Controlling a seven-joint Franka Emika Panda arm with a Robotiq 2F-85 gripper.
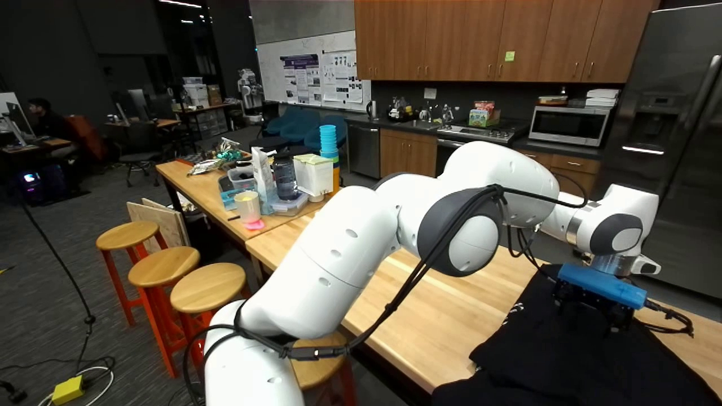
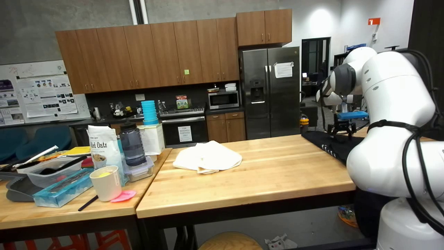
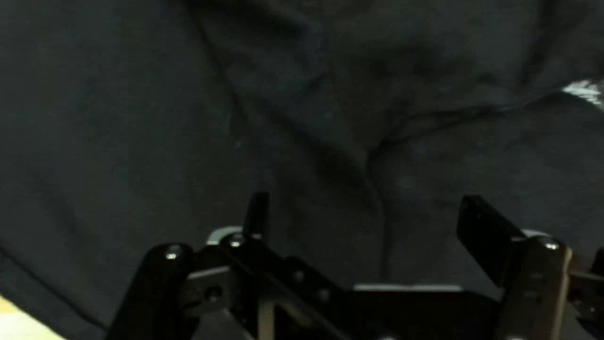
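Observation:
Black cloth (image 1: pixel 568 358), apparently a garment with small white lettering, is spread over the right end of the wooden table. In the wrist view the black cloth (image 3: pixel 141 141) fills nearly everything, with folds and seams running through the middle and a white mark at the right. My gripper hangs over it, its fingers (image 3: pixel 487 238) wide apart and nothing gripped between them. From the side, the gripper (image 2: pixel 342 131) points down close above the black cloth (image 2: pixel 329 143); whether the tips touch it I cannot tell.
A folded white cloth (image 2: pixel 208 157) lies toward the left of the wooden table, with bare wood between it and the black cloth. An adjoining table holds a mug (image 2: pixel 105 183), an oats bag (image 2: pixel 104 148) and a dark jug (image 2: pixel 132 143). Stools (image 1: pixel 206 287) stand alongside.

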